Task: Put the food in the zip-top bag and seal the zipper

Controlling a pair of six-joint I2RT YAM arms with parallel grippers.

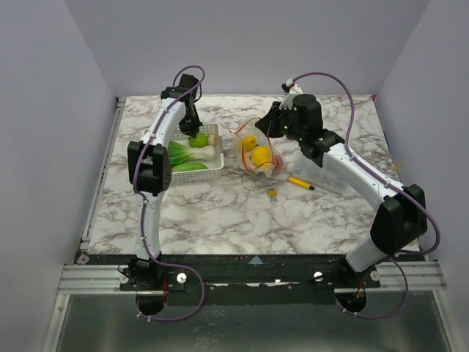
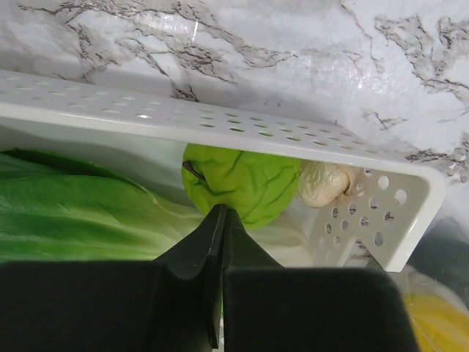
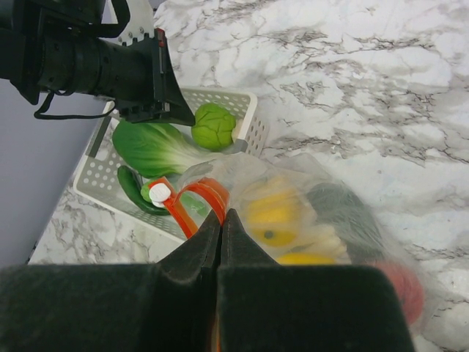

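My left gripper is shut with nothing seen between its fingers, its tips over a green cabbage (image 2: 249,180) in the white basket (image 1: 212,169). Beside it are a pale mushroom-like item (image 2: 322,183), bok choy (image 2: 80,213) and long green vegetables (image 3: 136,192). The clear zip bag (image 1: 245,154), with orange seal, holds yellow items (image 1: 260,156) and a red one. My right gripper is shut at the bag's orange-edged top, which stands raised between its fingertips.
A yellow marker-like object (image 1: 300,182), a small yellow-topped piece (image 1: 272,193) and flat clear bags (image 1: 326,176) lie on the marble table. The front middle of the table is clear.
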